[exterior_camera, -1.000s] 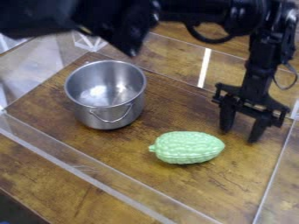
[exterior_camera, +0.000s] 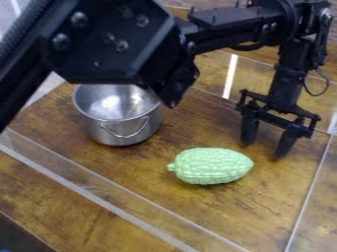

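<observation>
A pale green bitter melon lies on the wooden surface in the lower middle of the camera view. A steel pot with a wire handle stands to its upper left, partly behind the arm. My gripper is low over the wood at the right, above and to the right of the melon and apart from it. Its two dark fingers are somewhat apart, with nothing visible between them.
Clear plastic strips or edges run along the left and right sides of the wooden surface. Bare wood lies around the melon. The black arm spans the top of the view.
The arm's upper links have swung lower over the pot, and the gripper has shifted slightly left. The pot and melon have not moved.
</observation>
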